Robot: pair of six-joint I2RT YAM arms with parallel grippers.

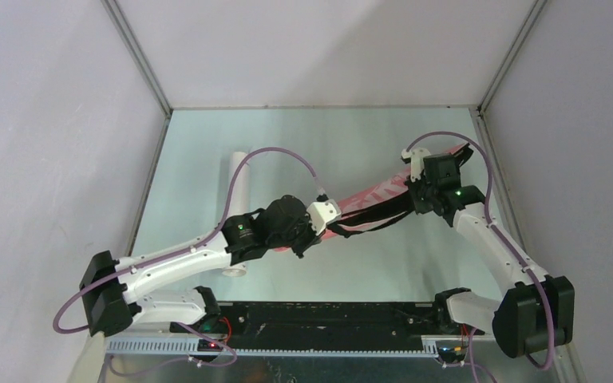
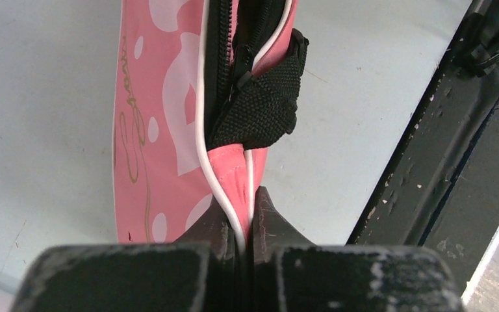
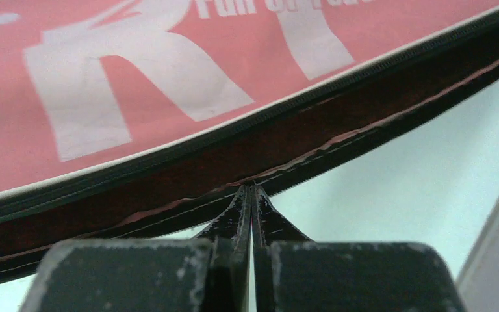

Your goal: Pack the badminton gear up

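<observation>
A long pink badminton bag with white print, black zipper and black strap lies diagonally across the table. My left gripper is shut on the bag's lower end; in the left wrist view the pink fabric with white piping is pinched between its fingers, just below a black webbing tab. My right gripper is at the bag's zipper edge toward its upper-right end; in the right wrist view its fingers are closed at the dark zipper band, with a thin edge of it at the tips.
A white shuttlecock tube lies flat, running from back to front in the top view at the left of the table, partly behind my left arm. The table's back and front middle are clear; walls surround it.
</observation>
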